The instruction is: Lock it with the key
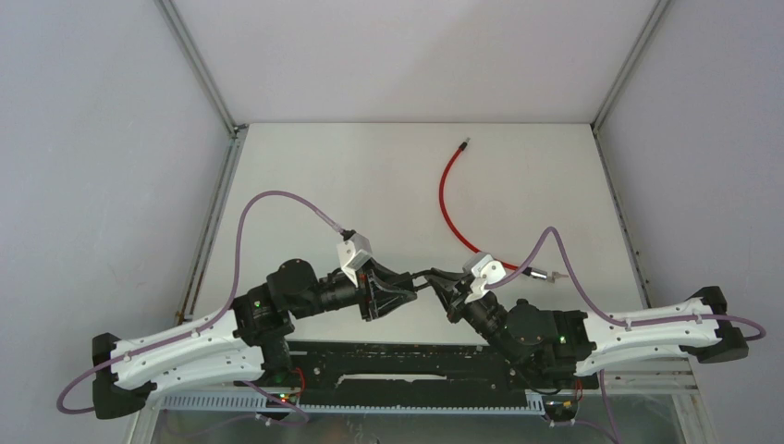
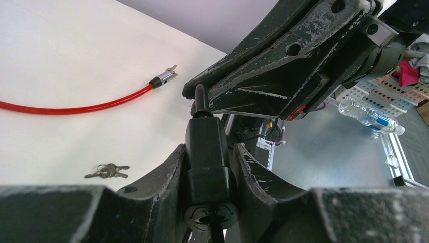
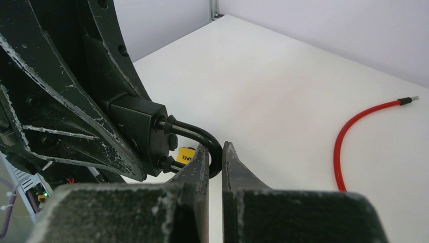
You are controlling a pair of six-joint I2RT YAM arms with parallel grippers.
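Observation:
A black padlock is between my two arms, its body [image 2: 206, 144] upright in the left wrist view. My left gripper [image 1: 396, 288] is shut on this body from both sides. My right gripper has its fingers shut on the curved end of the black shackle [image 3: 195, 132]. Both shackle legs run to collars at the body's face in the right wrist view; whether they are latched cannot be told. Something dark sticks out of the body's near end in the left wrist view, too unclear to name. A ring of several keys [image 2: 107, 170] lies on the table.
A red cable lock [image 1: 446, 204] curves across the table's right half, with a key in its silver end [image 2: 165, 77]. A small yellow lettered thing [image 3: 185, 154] shows behind the shackle. The table's left half [image 1: 324, 166] is bare.

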